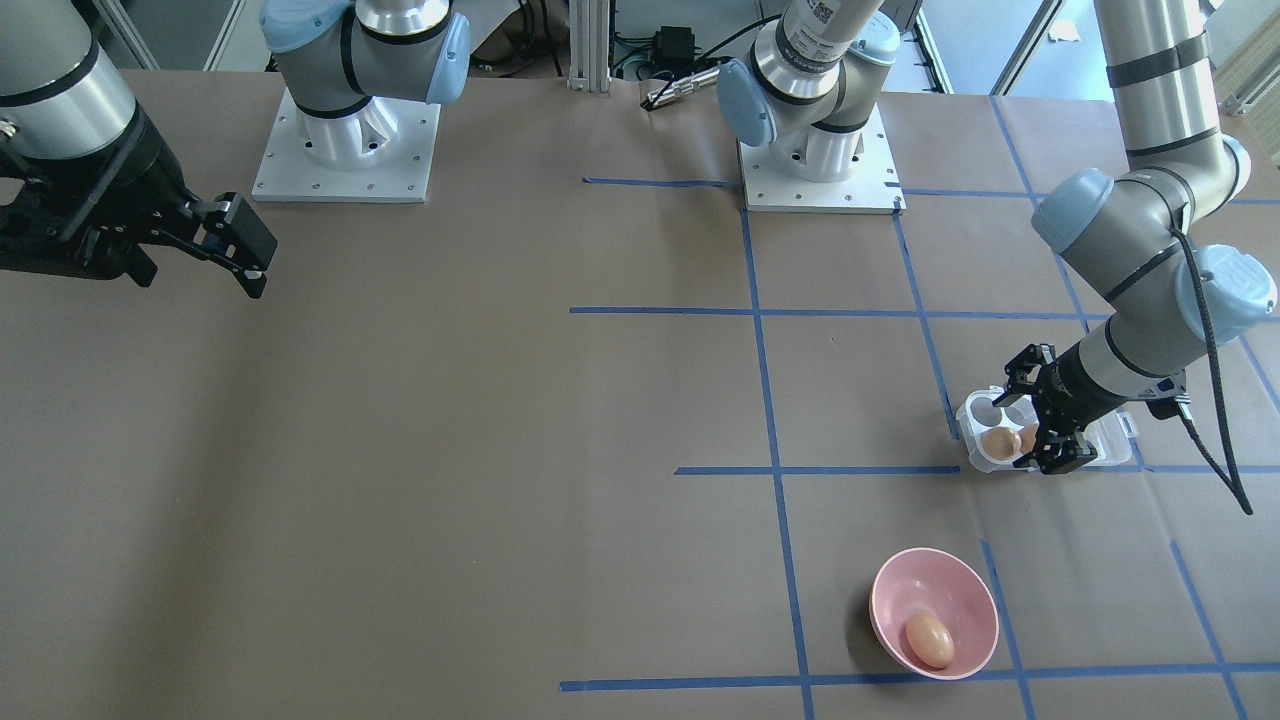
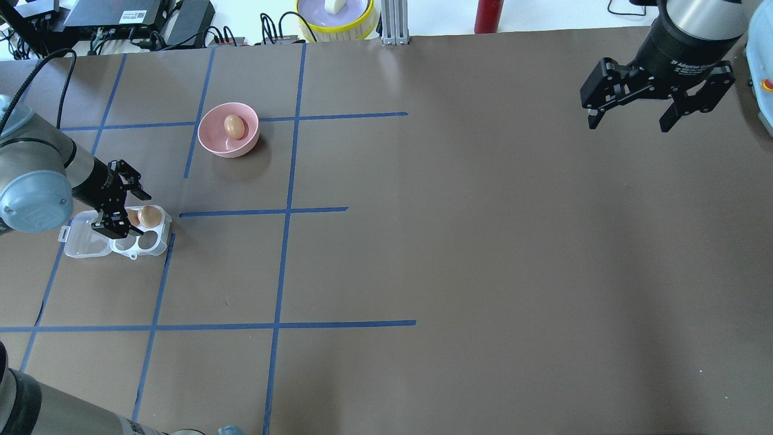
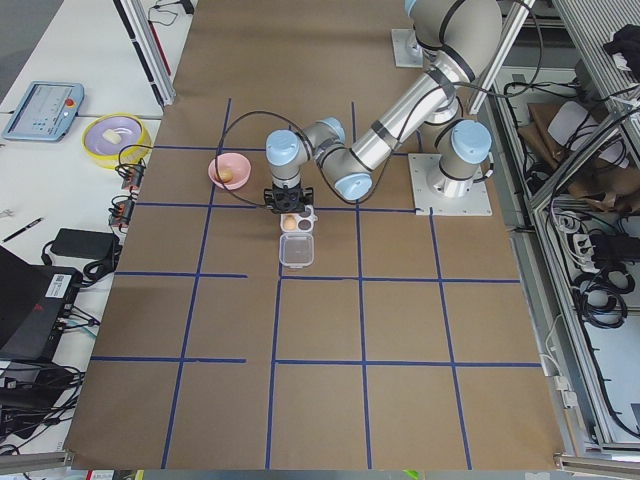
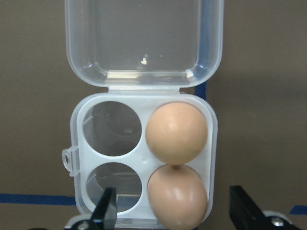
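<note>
A clear plastic egg carton (image 4: 144, 153) lies open on the table, with a brown egg (image 4: 176, 132) and a second brown egg (image 4: 177, 196) in one column and the other two cups empty. My gripper hangs low over the carton, open, its fingers on either side of the carton's near part; in the front view it (image 1: 1020, 420) partly hides the eggs. A pink bowl (image 1: 912, 588) holds another egg (image 1: 930, 640).
Another robot's black gripper (image 2: 645, 101) hangs over the far side of the table, and more arms stand on base plates (image 1: 348, 180). The taped table between them is largely clear.
</note>
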